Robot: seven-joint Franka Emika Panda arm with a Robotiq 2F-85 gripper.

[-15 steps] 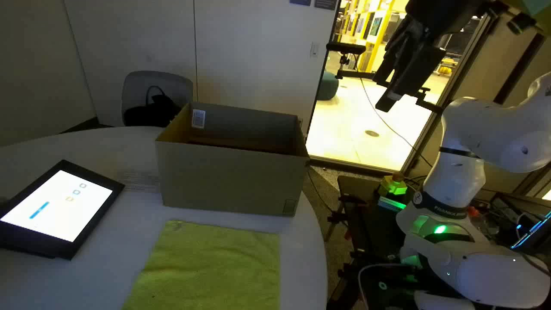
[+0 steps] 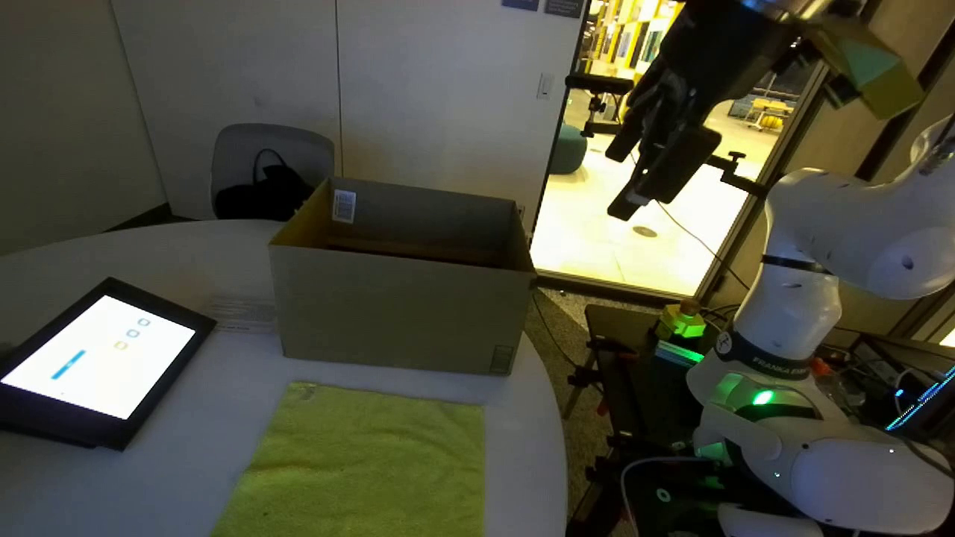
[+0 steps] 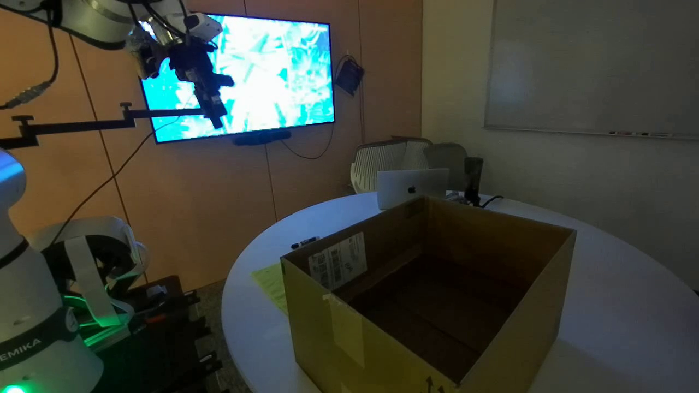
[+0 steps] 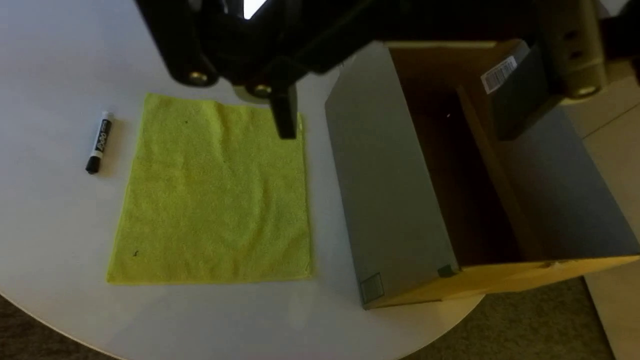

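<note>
High above the floor to the right of the table, my gripper (image 2: 624,183) hangs open with nothing between its fingers. In the wrist view its two dark fingers (image 4: 284,114) stand wide apart. A yellow-green cloth (image 4: 216,198) lies flat on the white table, slightly wrinkled. Beside it is an open cardboard box (image 4: 390,180), whose visible floor looks empty apart from a tiny pale speck. A black-and-white marker (image 4: 101,144) rests on the bare tabletop, on the cloth's far side from the box. In the second exterior view the box (image 3: 524,340) hides most of the cloth.
A lit tablet-like screen (image 2: 103,353) stands on the table left of the box. In the second exterior view, a laptop (image 3: 413,186) sits behind the box. The box walls rise well above the tabletop (image 4: 240,318). Open air separates my gripper from the table.
My gripper has moved left in the first exterior view, toward the table, and sits slightly lower. The box, cloth and screen have stayed in place.
</note>
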